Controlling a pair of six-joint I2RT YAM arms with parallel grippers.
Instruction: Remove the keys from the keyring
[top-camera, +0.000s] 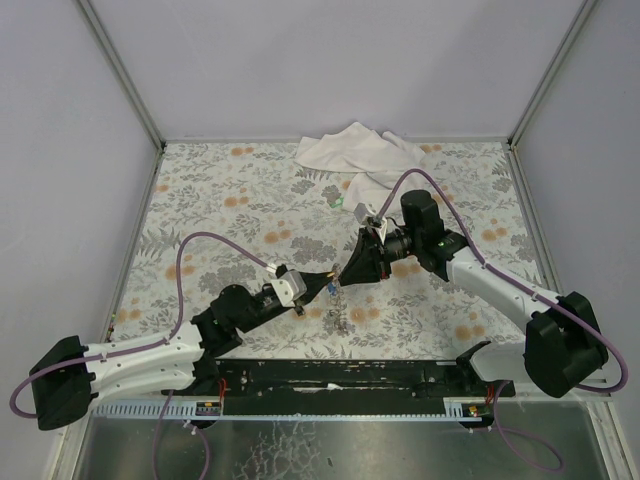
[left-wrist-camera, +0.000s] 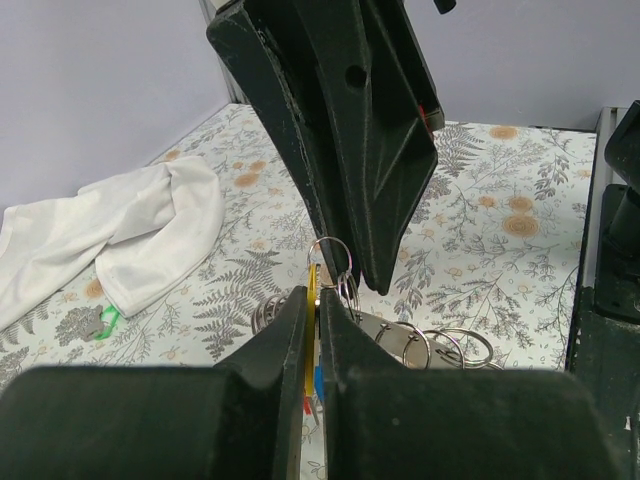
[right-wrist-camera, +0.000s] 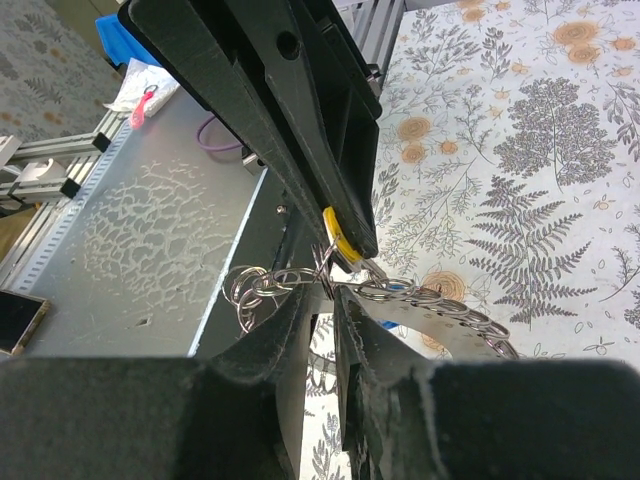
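Between my grippers at mid-table hangs the bunch of wire keyrings (right-wrist-camera: 450, 310) with a metal strip and small blue and red parts. My left gripper (top-camera: 330, 277) is shut on a thin yellow key-like piece (left-wrist-camera: 310, 330), seen edge-on in the left wrist view and as a yellow loop at that gripper's tip in the right wrist view. Its small ring stands up in front of the tips of my right gripper (top-camera: 348, 278), which is close above and looks partly open at the rings; whether anything is between its fingers is hard to tell.
A white cloth (top-camera: 355, 155) lies at the back of the patterned mat (top-camera: 230, 190), with a small green object (top-camera: 338, 201) near it. The mat around the arms is mostly clear.
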